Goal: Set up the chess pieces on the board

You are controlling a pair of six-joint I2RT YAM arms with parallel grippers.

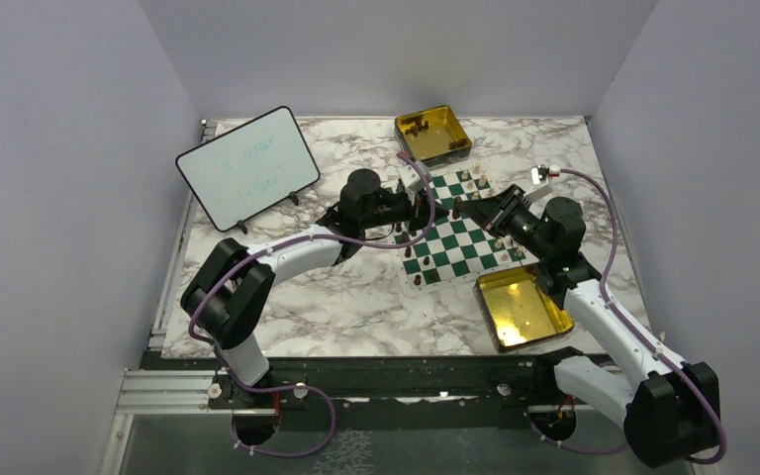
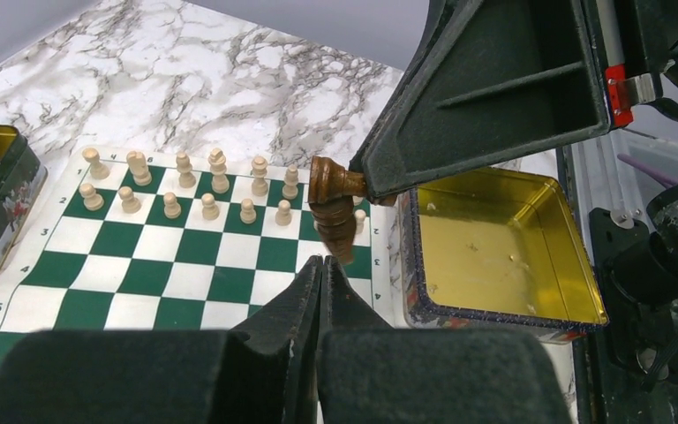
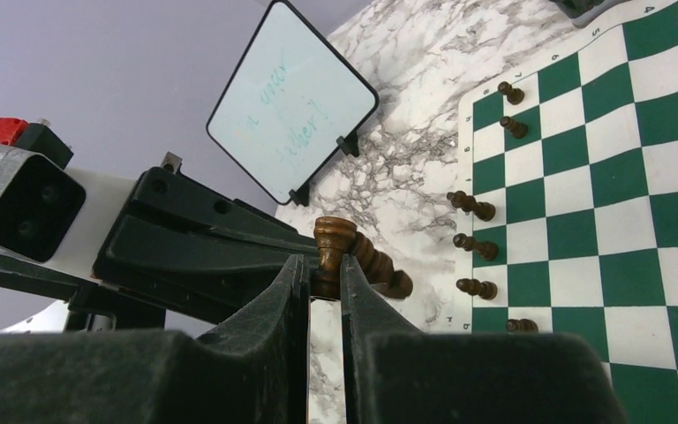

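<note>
A dark brown chess piece [image 2: 334, 208] hangs above the board with its base up and to the side. My right gripper is shut on its narrow part, which shows between the fingertips in the right wrist view. My left gripper is shut, its fingertips together with nothing between them. The piece is outside these fingers, just beyond their tips in the left wrist view. The green-and-white board [image 2: 159, 283] lies below. Light pieces [image 2: 218, 168] stand in two rows on one side; several dark pieces [image 3: 477, 246] stand along the opposite edge.
A gold-lined box [image 1: 437, 124] holding dark pieces stands behind the board. Another gold-lined box [image 1: 526, 306], looking empty, is at the front right. A whiteboard [image 1: 248, 168] stands at the back left. The front-left marble table [image 1: 346, 317] is clear.
</note>
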